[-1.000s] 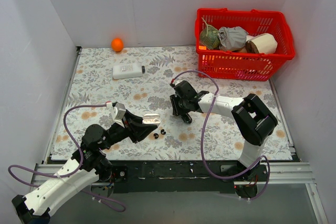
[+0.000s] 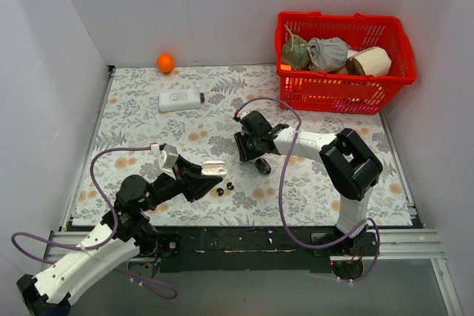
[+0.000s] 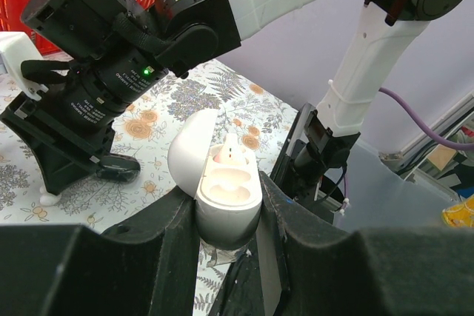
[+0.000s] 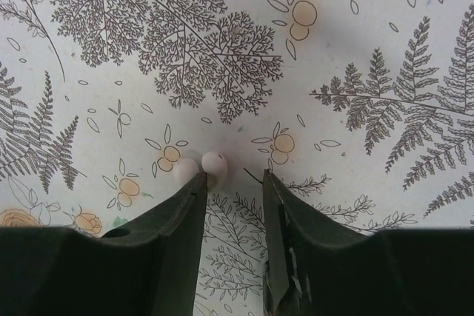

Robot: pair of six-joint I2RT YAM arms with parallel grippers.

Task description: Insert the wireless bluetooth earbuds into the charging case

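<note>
My left gripper is shut on the white charging case (image 3: 232, 186), whose lid (image 3: 191, 152) stands raised. Two shallow hollows show inside, and I see no earbud in them. In the right wrist view, two small white rounded pieces (image 4: 215, 163), apparently earbuds, lie together on the patterned cloth at the tip of the left-hand finger, which partly covers them. My right gripper is part open low over the cloth. One white piece is just inside that finger; the middle of its gap looks empty. From the left wrist, a white bit (image 3: 49, 197) shows beside the right fingertips.
Two small black pieces (image 2: 225, 189) lie near the left gripper. A dark oval object (image 2: 263, 166) sits close beside the right gripper. Farther back are a white bottle (image 2: 180, 101), an orange (image 2: 165, 63) and a filled red basket (image 2: 337, 95). The left rear cloth is mostly clear.
My right gripper and arm have shifted slightly left in the top view, uncovering more of the dark oval object. The left arm and the case have stayed still.
</note>
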